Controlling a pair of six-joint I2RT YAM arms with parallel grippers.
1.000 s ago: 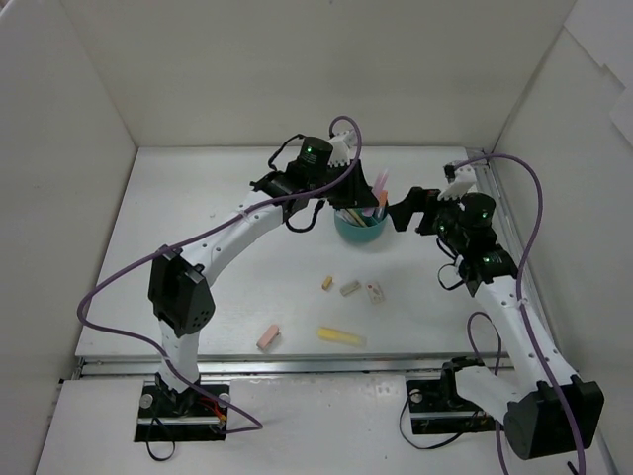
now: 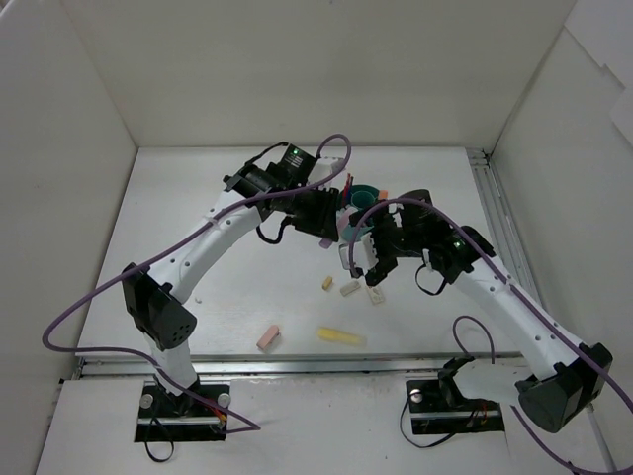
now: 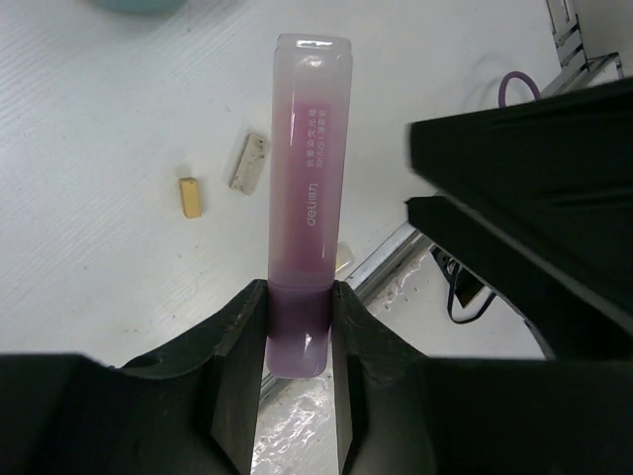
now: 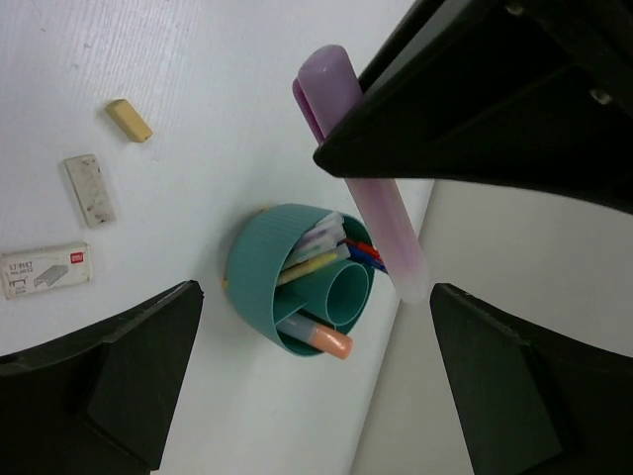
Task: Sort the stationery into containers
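Observation:
A pink-purple highlighter (image 3: 308,178) is held upright by my left gripper, shut on its lower end; from the right wrist it appears as a pink stick (image 4: 391,228) across the upper right. My right gripper is open, its fingers around the view of the highlighter and the teal organizer behind it. That organizer (image 4: 255,267) holds pens, highlighters and an orange-ended marker (image 4: 321,336). In the top view both grippers meet above it, partly hiding it.
On the white table lie a small yellow block (image 2: 326,283), a grey eraser (image 2: 349,288), a staples box (image 2: 376,295), a pink block (image 2: 268,336) and a yellow highlighter (image 2: 339,335). The left half of the table is clear.
My left gripper has come down-left in the top view, away from the organizer with the highlighter. My right gripper has moved left and toward the left one.

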